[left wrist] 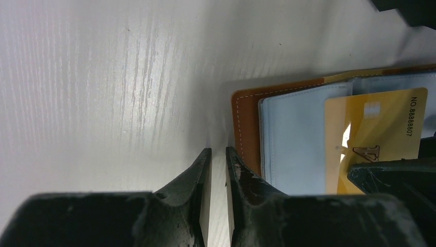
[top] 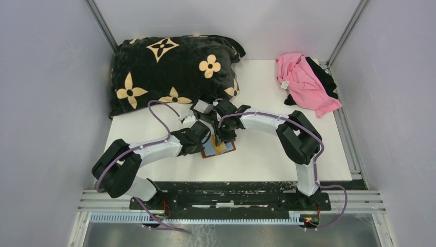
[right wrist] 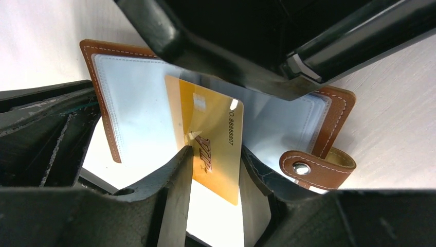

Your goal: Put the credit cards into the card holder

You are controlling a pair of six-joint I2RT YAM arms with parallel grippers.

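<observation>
The brown card holder (top: pixel 208 154) lies open on the table below both grippers, its pale sleeves (right wrist: pixel 128 108) facing up. A gold credit card (right wrist: pixel 216 154) (left wrist: pixel 385 123) lies over the middle sleeves, partly in one. My right gripper is at that card, its fingertips on either side of the gold area; whether it grips the card is unclear. My left gripper is at the holder's left edge, its fingertips a narrow gap apart, with no card visible between them.
A dark box with a light top (top: pixel 204 107) sits behind the grippers. A patterned black cushion (top: pixel 169 67) fills the back left, pink and black cloths (top: pixel 303 87) the back right. The front right table is clear.
</observation>
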